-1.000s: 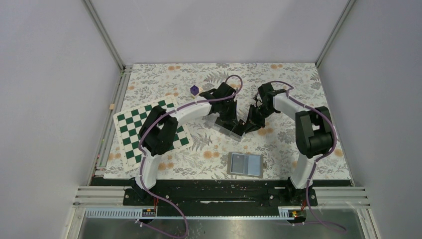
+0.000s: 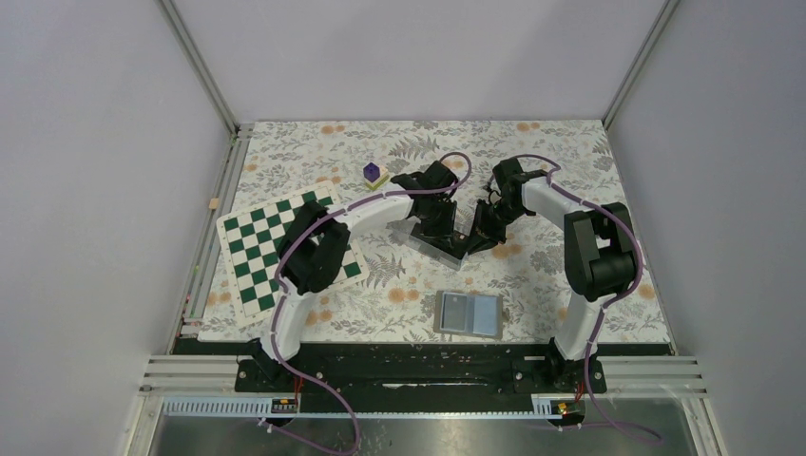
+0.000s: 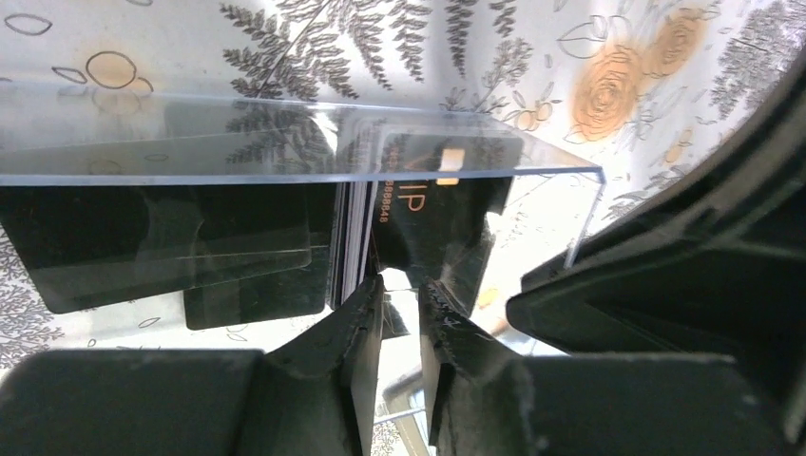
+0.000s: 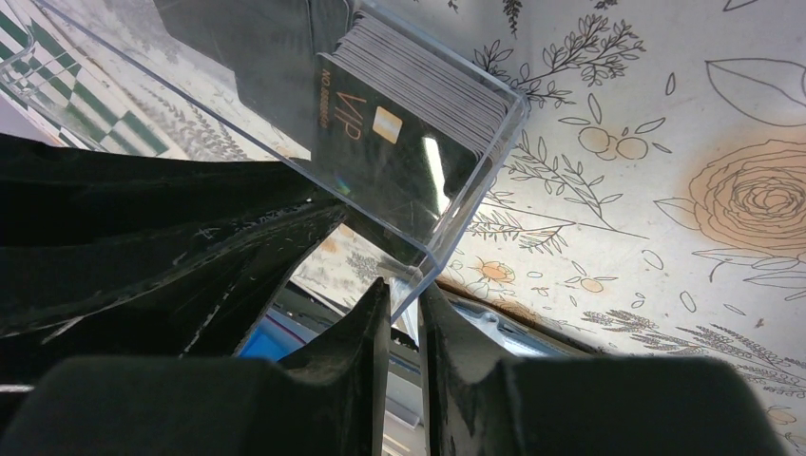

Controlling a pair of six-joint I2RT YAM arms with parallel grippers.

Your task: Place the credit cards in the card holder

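Observation:
A clear card holder [image 4: 481, 188] holds black cards. At its right end stands a tight row of cards with a VIP card [image 4: 366, 142] facing out; other black cards [image 3: 252, 237] lean farther left. My right gripper is shut on the holder's lower corner wall. My left gripper is slightly open at the holder's side, its fingertips close to the edges of the VIP cards. No card shows clearly gripped between them. In the top view both grippers partly cover the holder [image 2: 439, 255].
A grey tray with two pale panels [image 2: 470, 314] lies near the table's front. On the left is a green-and-white checkerboard [image 2: 252, 256], and a small purple-and-yellow block [image 2: 372, 173] stands behind. Both arms are close together; the table's right side is clear.
My left gripper has shifted slightly right and toward the table's front over the holder. My right arm and the holder stay almost where they were.

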